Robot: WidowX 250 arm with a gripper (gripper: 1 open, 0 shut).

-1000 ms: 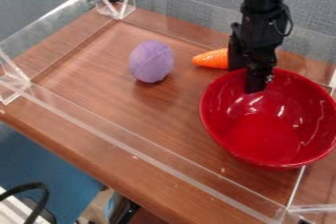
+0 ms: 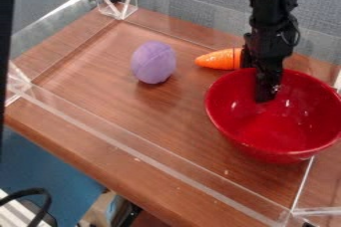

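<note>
A black gripper (image 2: 264,80) reaches down from the top right to the back rim of a large red bowl (image 2: 273,129), its tip dark and partly inside the bowl. Whether the fingers are shut on the rim cannot be made out. An orange carrot (image 2: 217,59) lies behind the bowl, left of the gripper and partly hidden. A purple round object (image 2: 154,62) sits apart at the middle left.
Clear low walls (image 2: 120,9) edge the wooden table (image 2: 120,141). The left and front of the table are mostly free. A cable and some clutter lie below the table at the lower left.
The gripper has moved slightly to the right and down, and the red bowl has shifted slightly with it. The carrot and purple object look unmoved.
</note>
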